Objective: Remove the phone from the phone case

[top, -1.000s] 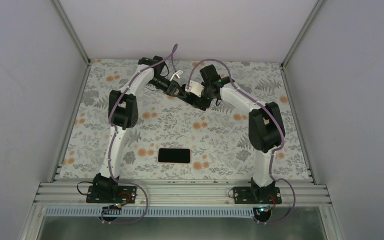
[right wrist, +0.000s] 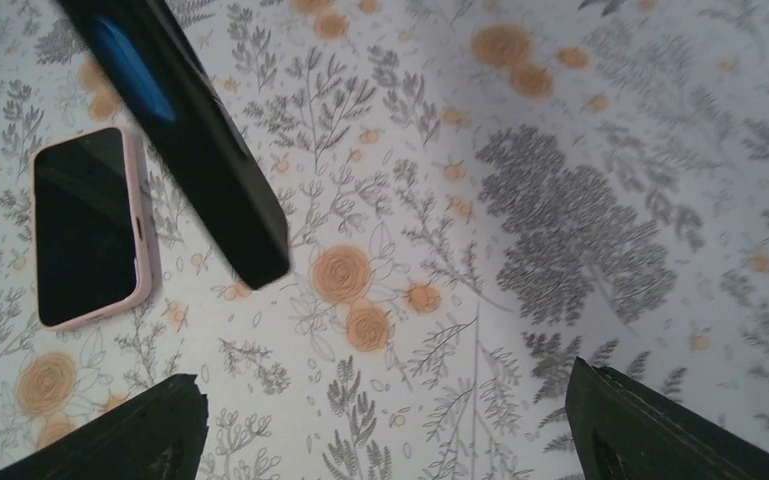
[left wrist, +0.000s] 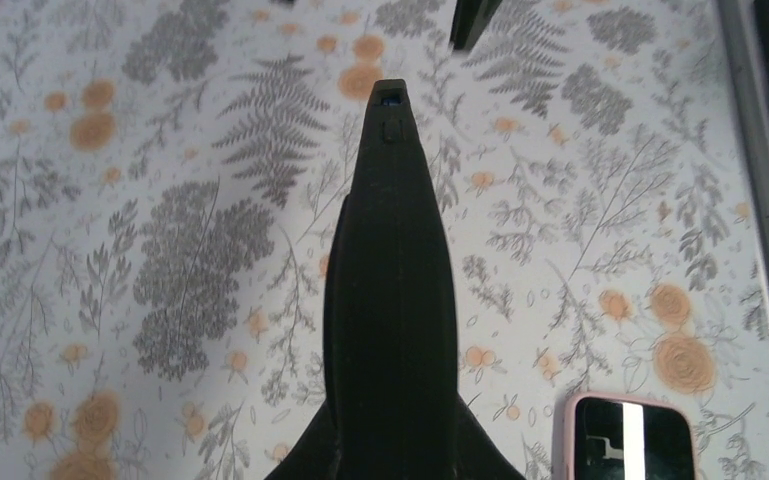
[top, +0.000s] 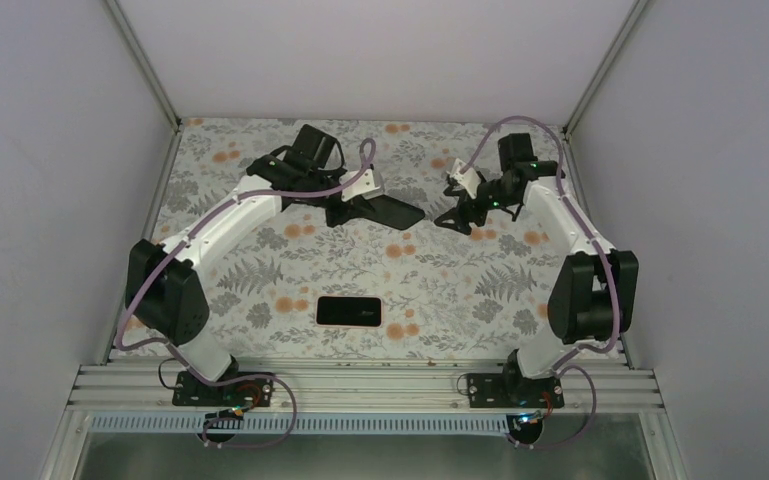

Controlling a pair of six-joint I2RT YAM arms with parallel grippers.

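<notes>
A flat black phone case (top: 395, 212) is held off the table by my left gripper (top: 348, 209), which is shut on one end of it. The left wrist view shows this case (left wrist: 392, 270) edge-on, pointing away from me. A phone with a pink edge (top: 349, 311) lies flat near the table's front, apart from the case; the right wrist view also shows the phone (right wrist: 88, 228), screen up. My right gripper (top: 453, 222) stands open to the right of the case, clear of it. Bare tablecloth shows between its fingers. The case's inside cannot be seen.
The patterned tablecloth (top: 440, 300) is clear around the phone and across the middle and right. Walls (top: 390, 60) close off the back and both sides. A metal rail (top: 410, 380) runs along the front edge.
My right gripper was at the case's free end and has moved away to the right. My left gripper, holding the case, has come slightly forward. The phone has not moved.
</notes>
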